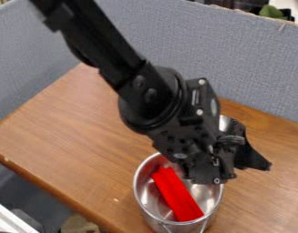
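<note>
A metal pot (152, 207) stands near the front of the wooden table, with a red bar-like object (180, 197) lying inside it at a slant. My black gripper (240, 157) hangs just above and behind the pot's right side, covering part of its rim. Its finger tips point down and to the right, and whether they are open or shut is hard to tell.
The wooden table (66, 136) is clear to the left of the pot. Grey padded walls (242, 68) border it at the back and left. The table's front-left edge drops to a grey area with a white object at the corner.
</note>
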